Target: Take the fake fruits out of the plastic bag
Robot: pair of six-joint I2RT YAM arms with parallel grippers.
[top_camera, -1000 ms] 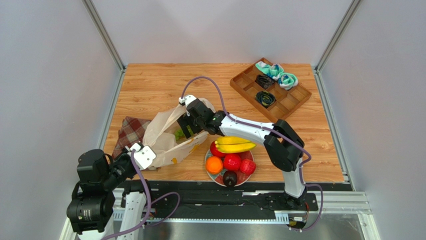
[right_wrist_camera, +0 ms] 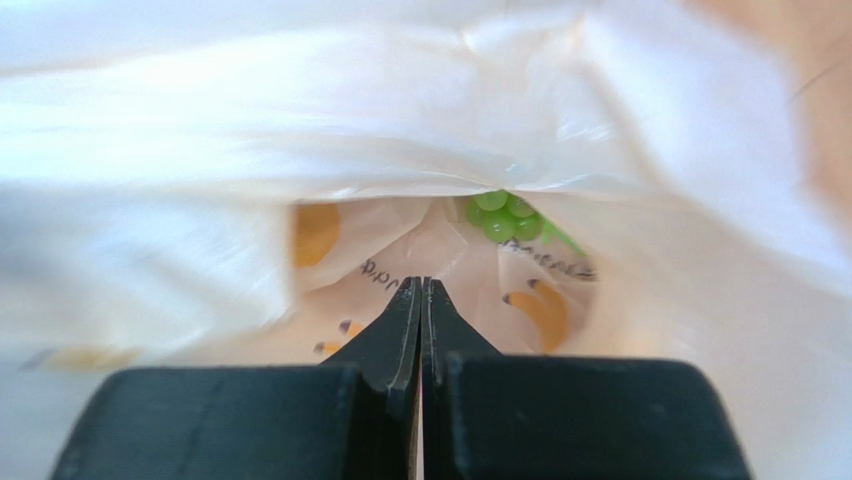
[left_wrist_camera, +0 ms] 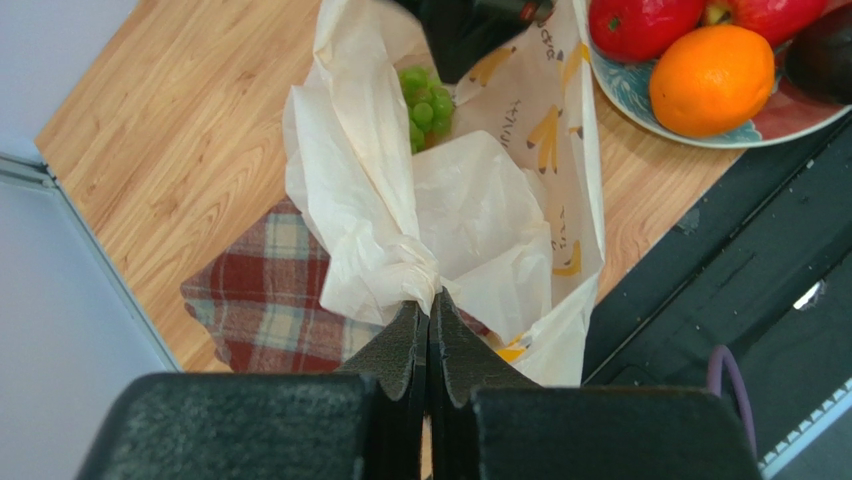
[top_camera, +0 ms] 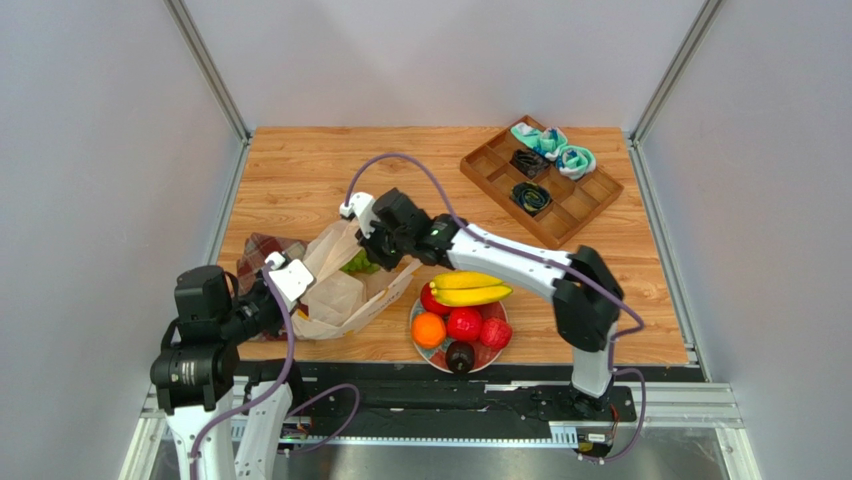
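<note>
The pale printed bag (top_camera: 340, 310) lies open on the left half of the table, with green grapes (left_wrist_camera: 425, 105) inside. My left gripper is shut at a crumpled fold of the bag's near edge; the plastic appears pinched at its tips. My right gripper is shut with nothing seen between its fingertips, at the bag's mouth, facing the grapes (right_wrist_camera: 500, 220), which are partly hidden under a white fold. A plate (top_camera: 420, 350) beside the bag holds bananas, an orange, red fruits and a dark fruit.
A checked cloth (left_wrist_camera: 250, 290) lies under the bag's left side. A wooden divided tray (top_camera: 485, 165) with cables and socks sits at the back right. The table's back left is clear.
My left arm has moved down and a little toward the back with the bag's edge. My right gripper has shifted left and is angled differently over the bag.
</note>
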